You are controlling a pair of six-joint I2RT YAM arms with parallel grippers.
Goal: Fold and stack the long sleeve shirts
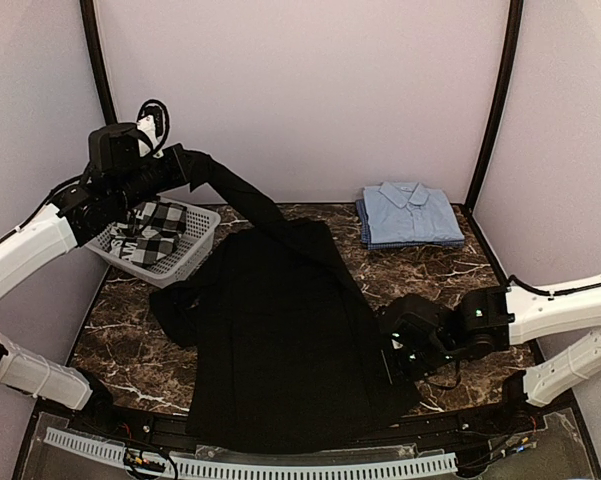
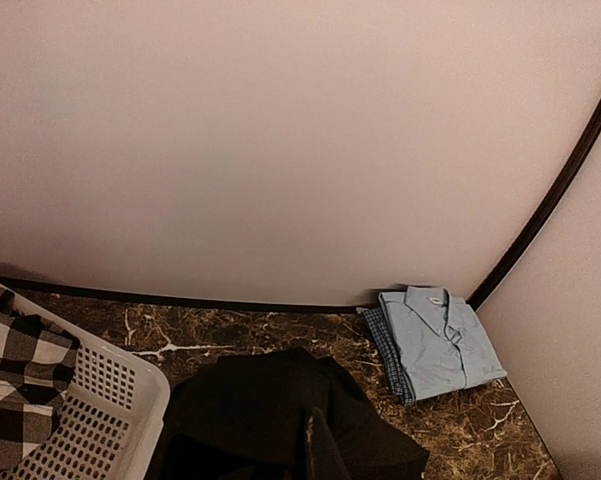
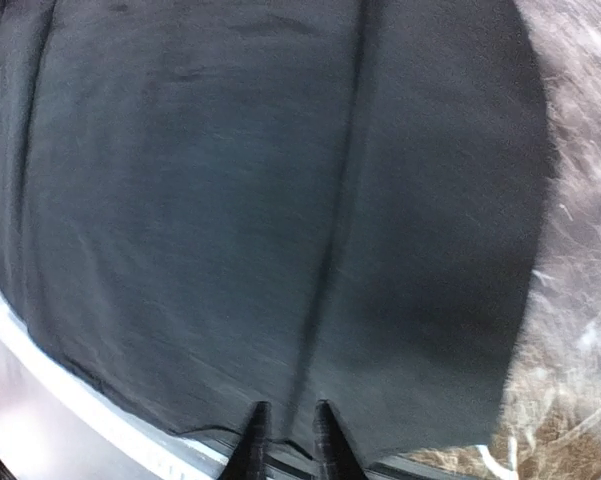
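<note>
A black long sleeve shirt (image 1: 280, 340) lies spread over the middle of the table, its lower edge reaching the front rail. One of its sleeves (image 1: 242, 193) is pulled up and stretched toward the back left, where my left gripper (image 1: 188, 168) is shut on its end above the basket. In the left wrist view only dark fingertips (image 2: 318, 445) show against the black cloth. Over the shirt's lower right side hovers my right gripper (image 1: 392, 362). The right wrist view shows its fingers (image 3: 248, 445) a little apart, with no cloth visibly pinched between them.
At the back right sits a neat stack of folded shirts, a light blue one (image 1: 412, 215) on top. A white basket (image 1: 195, 245) holding checked shirts (image 1: 160, 240) stands at the back left. Bare marble tabletop (image 1: 420, 275) shows right of the black shirt.
</note>
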